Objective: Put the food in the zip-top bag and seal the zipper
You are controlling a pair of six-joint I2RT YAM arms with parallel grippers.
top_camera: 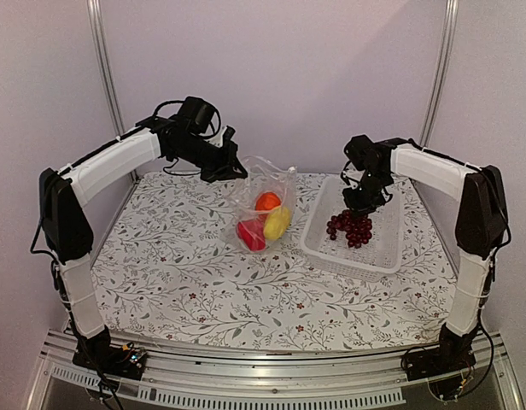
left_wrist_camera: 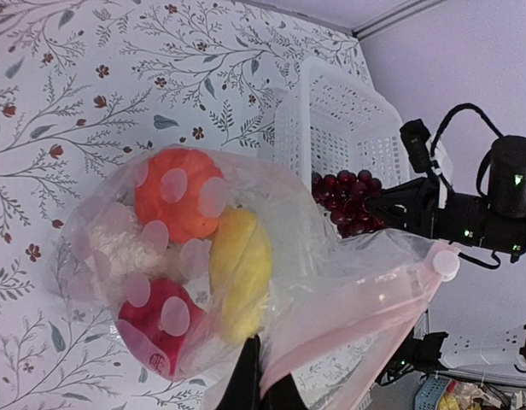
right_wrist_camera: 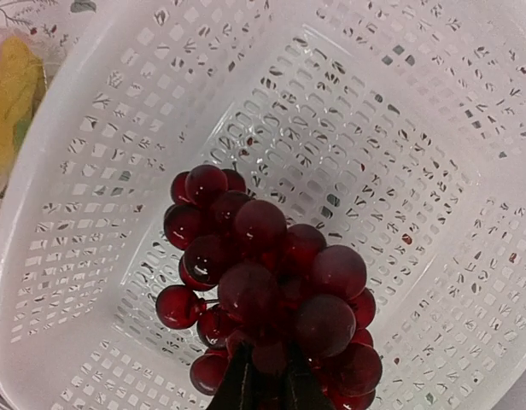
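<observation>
A dark red grape bunch [top_camera: 352, 230] hangs from my right gripper [top_camera: 364, 208], over the white basket; in the right wrist view its fingers [right_wrist_camera: 236, 389] are closed together at the bunch's near end. The clear zip top bag [top_camera: 285, 181] stands left of the basket, its mouth raised. Inside it are an orange round item [left_wrist_camera: 173, 193], a yellow mango-like fruit [left_wrist_camera: 240, 278] and a red-pink item [left_wrist_camera: 160, 323]. My left gripper [top_camera: 243, 172] is shut on the bag's rim, and the pinkish zipper edge [left_wrist_camera: 357, 329] stretches away from its fingers in the left wrist view.
The white perforated basket [top_camera: 307, 232] is close to the bag's right side, its wall standing between grapes and bag. Patterned table [top_camera: 178, 282] lies bare in front and to the left. Walls close off the back and sides.
</observation>
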